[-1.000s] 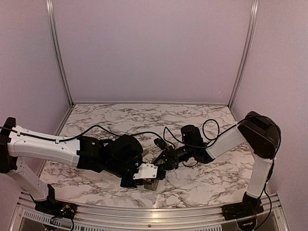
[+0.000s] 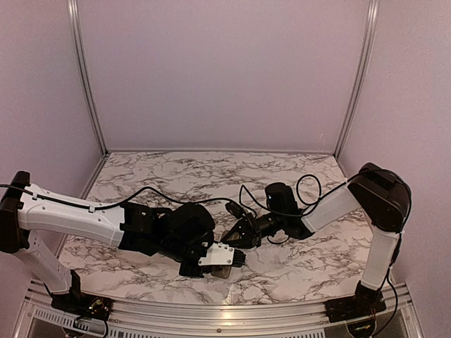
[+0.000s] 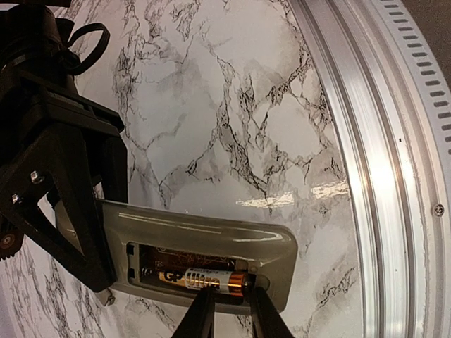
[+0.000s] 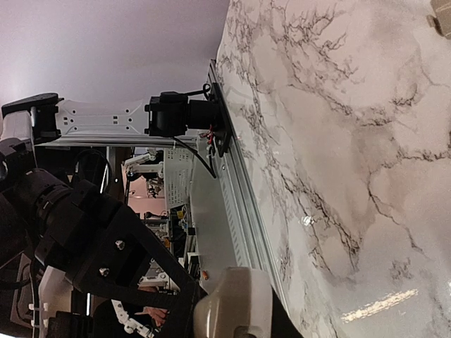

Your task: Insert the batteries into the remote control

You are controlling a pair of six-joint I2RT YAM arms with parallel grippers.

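Note:
The beige remote control (image 3: 197,229) has its battery compartment open upward, with one GP battery (image 3: 211,280) lying inside, seen in the left wrist view. My right gripper (image 2: 236,232) is shut on one end of the remote, also seen at the bottom of the right wrist view. My left gripper is at the compartment, its fingertips by the battery's lower side and positive end; whether anything is between them is unclear. From the top, the remote is mostly hidden by the arms.
The marble table (image 2: 148,169) is clear at the back and sides. A metal rail (image 2: 211,310) runs along the front edge. A small tan object (image 4: 440,17) is at the edge of the right wrist view.
My left arm has shifted slightly toward the front and right over the remote. The right arm looks unchanged.

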